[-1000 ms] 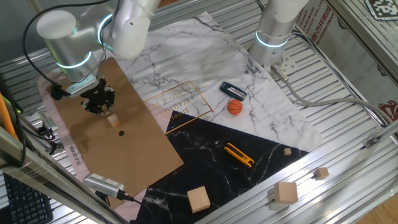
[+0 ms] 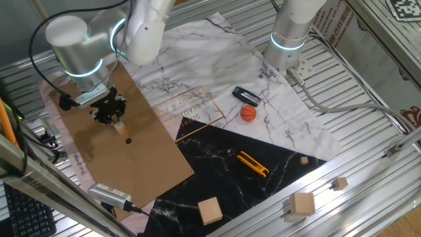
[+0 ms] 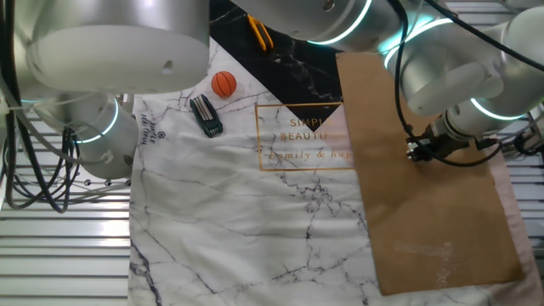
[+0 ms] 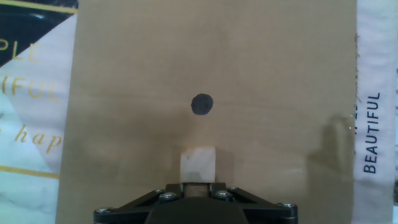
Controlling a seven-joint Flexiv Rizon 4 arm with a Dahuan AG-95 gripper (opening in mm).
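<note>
A small pale wooden block (image 4: 198,164) sits on the brown board, just ahead of my gripper in the wrist view. The fingertips reach the block's near edge, and a narrow gap shows between them. Whether they touch or grip the block cannot be made out. In exterior view 1 the block (image 2: 120,128) shows right below the gripper (image 2: 114,120). A black round spot (image 4: 202,104) lies on the board a short way beyond the block. The second exterior view has the gripper (image 3: 413,153) over the board, with the block hidden.
The brown board (image 2: 148,164) is otherwise bare. Apart from it lie an orange ball (image 2: 248,113), a dark stapler-like object (image 2: 247,97), a yellow cutter (image 2: 253,164) and a wooden block (image 2: 210,210). Several more blocks lie toward the front right. A grey device (image 2: 110,196) stands at the board's front-left edge.
My gripper has moved slightly right and down in exterior view 1, closer to the small block. The block and the other objects stay where they were.
</note>
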